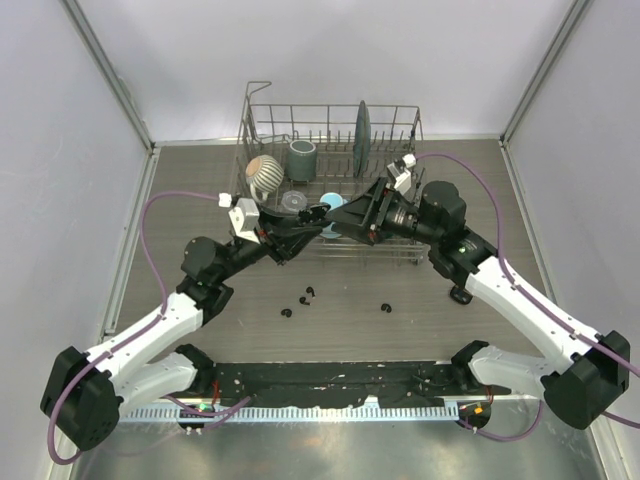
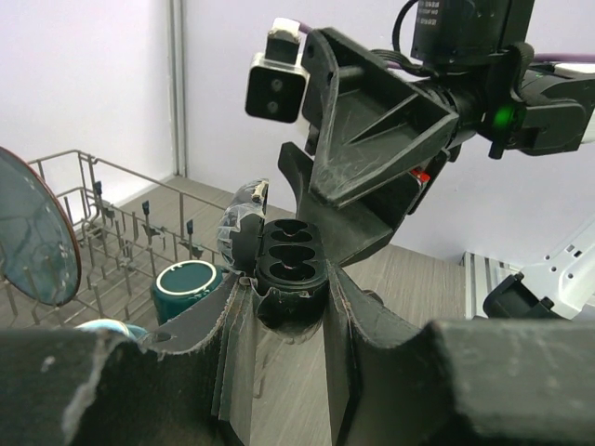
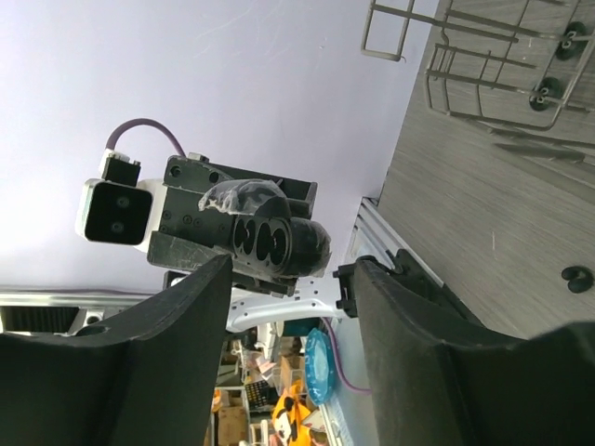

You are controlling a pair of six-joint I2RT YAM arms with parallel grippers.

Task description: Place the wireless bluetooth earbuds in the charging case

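Observation:
My left gripper (image 1: 310, 220) is shut on a black charging case (image 2: 290, 283), held upright in the air above the rack's front, its cavities showing and a clear wrapped lid raised beside them. In the right wrist view the case (image 3: 284, 243) faces the camera, ahead of my right gripper, which stands part open with nothing seen between its fingers. Several small black earbuds (image 1: 386, 308) lie on the grey floor below, one also in the right wrist view (image 3: 577, 278).
A wire dish rack (image 1: 300, 107) holds a striped cup (image 1: 264, 172), a green cup (image 1: 302, 158) and an upright plate (image 1: 362, 135) at the back. A dark item (image 1: 461, 295) lies at the right. Front middle floor is mostly clear.

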